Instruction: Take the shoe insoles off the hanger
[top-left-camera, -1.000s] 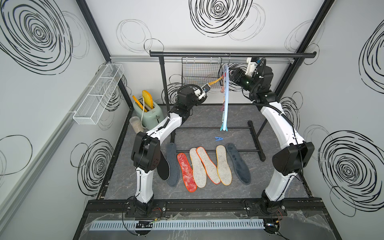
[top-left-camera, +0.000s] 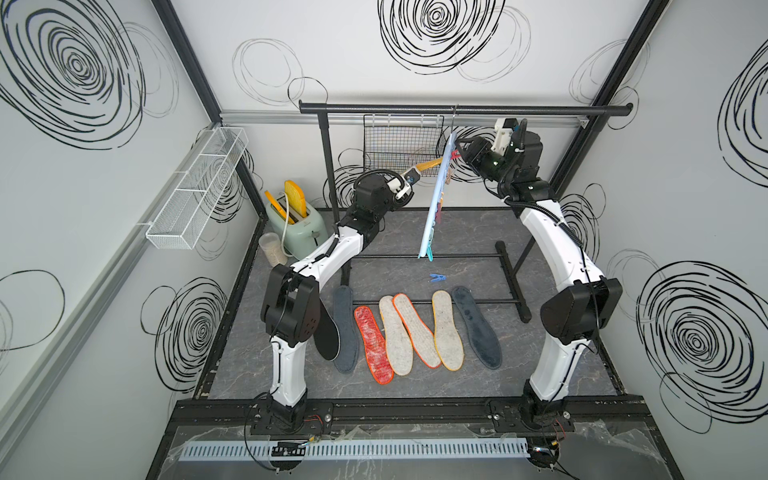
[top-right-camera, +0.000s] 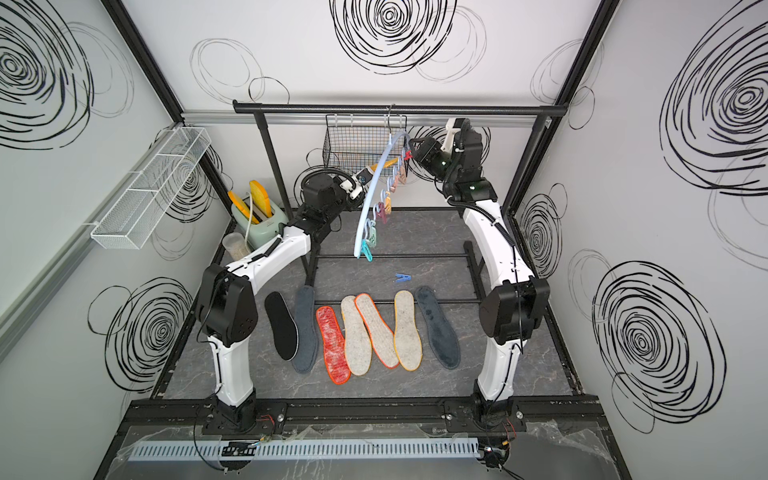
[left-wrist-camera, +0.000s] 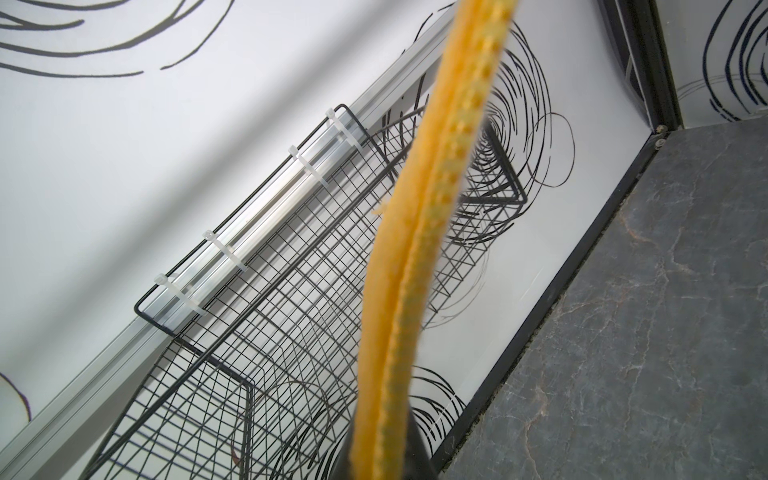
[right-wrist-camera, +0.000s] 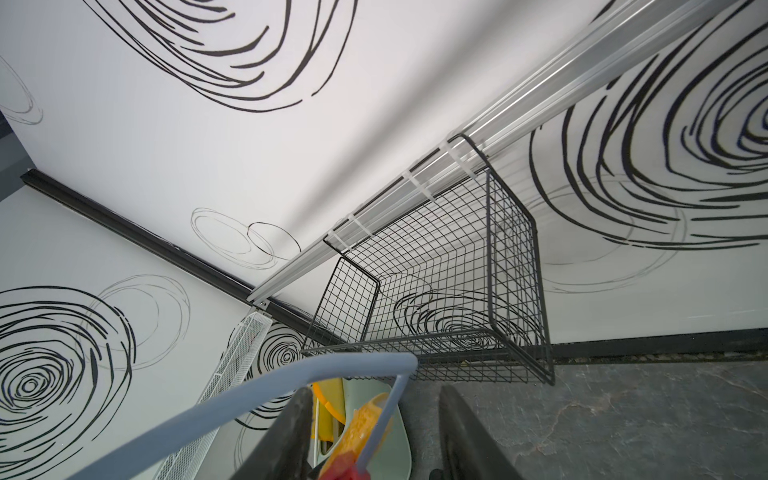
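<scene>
A light blue hanger (top-left-camera: 437, 204) with coloured clips hangs from the rail, seen edge-on. A yellow-edged insole (top-left-camera: 429, 165) reaches from my left gripper (top-left-camera: 413, 176) to the red clip at the hanger's far end. In the left wrist view that insole (left-wrist-camera: 400, 264) stands edge-on, my left gripper shut on its lower part. My right gripper (top-left-camera: 462, 149) is beside the far end, fingers (right-wrist-camera: 284, 440) apart. The red clip (right-wrist-camera: 345, 468) shows near one finger in the right wrist view, with the insole (right-wrist-camera: 361, 428) behind the hanger's bar; whether finger and clip touch is unclear.
Several insoles, among them a red one (top-left-camera: 373, 344) and a dark grey one (top-left-camera: 477, 328), lie in a row at the front. A blue clip (top-left-camera: 437, 277) lies behind them. A black wire basket (top-left-camera: 402, 142) hangs at the back; a pale green toaster stands left.
The hanger's near end has swung left. The right gripper shifted slightly around the hanger's far end, while the left arm stayed put with the yellow-edged insole.
</scene>
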